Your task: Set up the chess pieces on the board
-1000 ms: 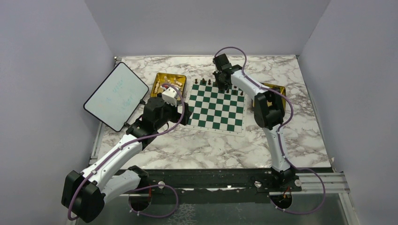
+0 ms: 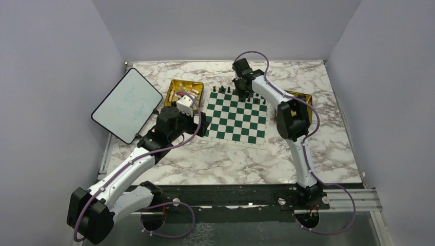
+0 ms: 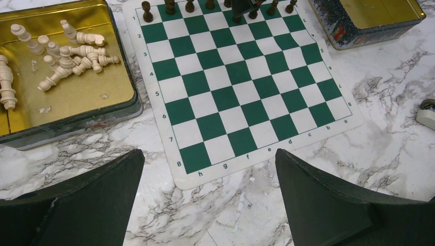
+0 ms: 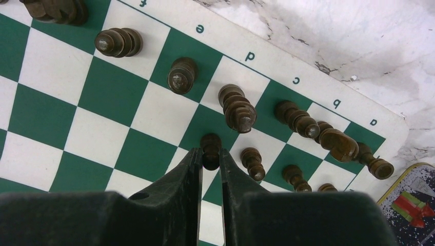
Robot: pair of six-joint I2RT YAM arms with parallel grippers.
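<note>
My right gripper is shut on a dark pawn [image 4: 211, 160], held upright over a green square in the second row; whether its base touches the board [image 4: 97, 92] cannot be told. Beside it stand a second-row pawn [image 4: 253, 165] and another pawn [image 4: 294, 178]. Dark back-row pieces, among them a tall one [image 4: 237, 110] and a knight [image 4: 337, 143], stand upright along the lettered edge. My left gripper hangs open and empty before the near corner of the board. White pieces [image 3: 72, 56] lie jumbled in the left tin [image 3: 77, 110].
Another tin [image 3: 382, 18], its visible part empty, stands right of the board, partly under the right arm in the top view. A whiteboard [image 2: 127, 105] leans at the left. The middle and near rows are bare, with clear marble [image 2: 231, 164] in front.
The right gripper has shifted slightly over the board. The left arm is practically still.
</note>
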